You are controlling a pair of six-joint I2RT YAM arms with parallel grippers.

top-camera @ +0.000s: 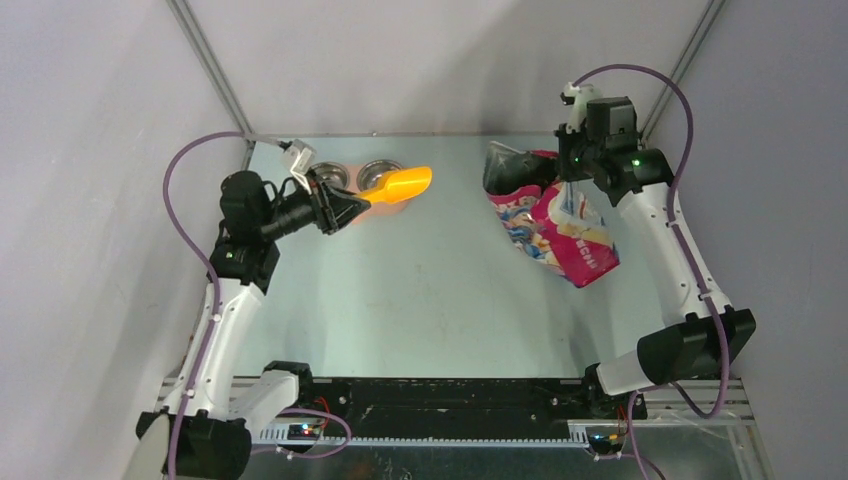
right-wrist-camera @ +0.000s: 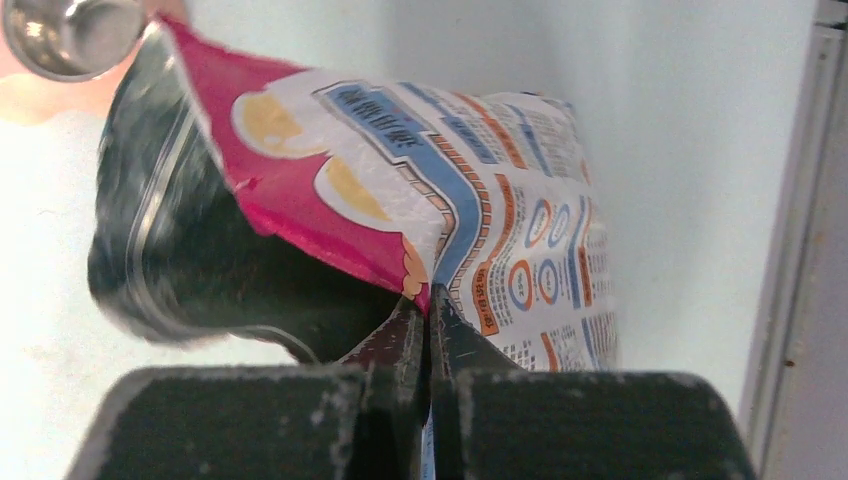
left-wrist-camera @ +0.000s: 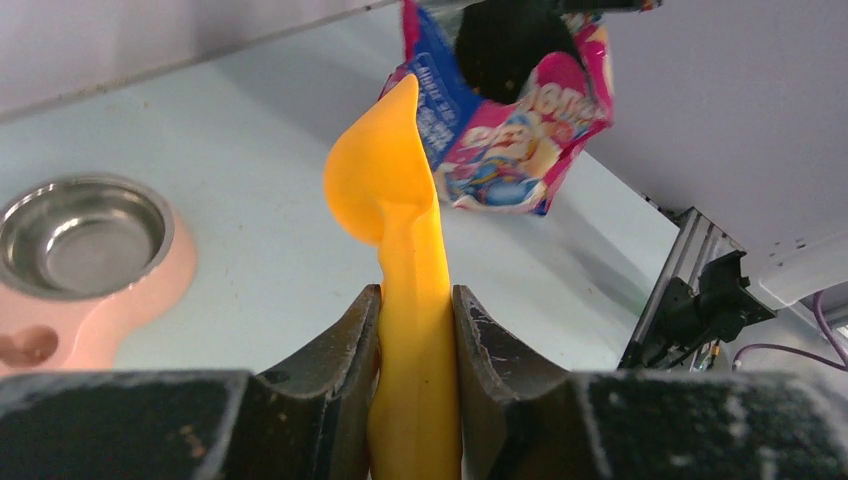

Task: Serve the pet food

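A pink pet food bag hangs at the right of the table, its dark mouth gaping toward the left. My right gripper is shut on the bag's rim; what lies inside the bag cannot be made out. In the left wrist view my left gripper is shut on the handle of a yellow scoop. The scoop extends to the right, beside and partly over the pet bowls in the top view. Two steel bowls sit in a pink holder at the back left; the left arm partly covers them.
A wall rises along the table's back edge, and side walls stand close to both arms. The middle and front of the pale table are clear.
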